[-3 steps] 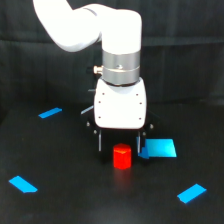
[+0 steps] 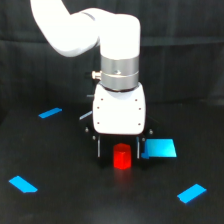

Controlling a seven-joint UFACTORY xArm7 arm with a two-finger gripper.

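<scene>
A small red block (image 2: 122,157) sits on the black table, near the middle of the camera view. Directly over it hangs the white arm's gripper (image 2: 118,153), pointing down. Its two thin dark fingers are spread wide, one to the left of the block and one to the right. Dark gaps show on both sides, so in this view neither finger appears to touch the block. How far the fingertips stand above the table, or in front of or behind the block, I cannot tell.
A blue patch (image 2: 160,148) lies just right of the gripper. Short blue strips mark the table at left front (image 2: 22,184), right front (image 2: 191,193) and back left (image 2: 50,113). The table around the block is otherwise clear.
My gripper has come down a little over the block, its fingers still spread. The red block and blue marks have not visibly moved.
</scene>
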